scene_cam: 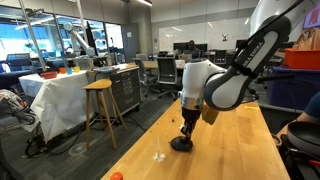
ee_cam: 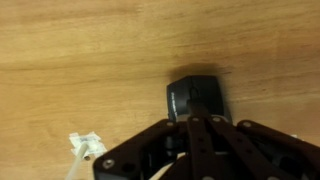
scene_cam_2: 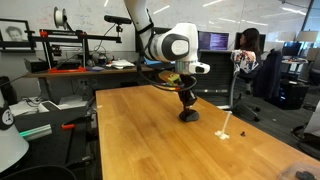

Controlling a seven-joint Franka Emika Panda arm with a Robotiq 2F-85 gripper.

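Note:
A dark rounded object [scene_cam: 181,145] lies on the wooden table; its black boxy end shows in the wrist view [ee_cam: 193,92]. Directly over it is my gripper [scene_cam: 186,133], its tips low and close to the object's top. Exterior view 2 has the same dark object [scene_cam_2: 188,116] under the white arm. In the wrist view the gripper looks shut, and nothing shows between its fingers. Whether the tips touch the object cannot be told, since the gripper's dark body covers its near part.
A thin white upright stick on a small white base [scene_cam: 158,156] stands beside the dark object; its base [ee_cam: 88,145] shows at the wrist view's lower left. An orange-red round thing [scene_cam: 117,176] sits near the table edge. Bare wood [scene_cam_2: 140,140] spreads widely around.

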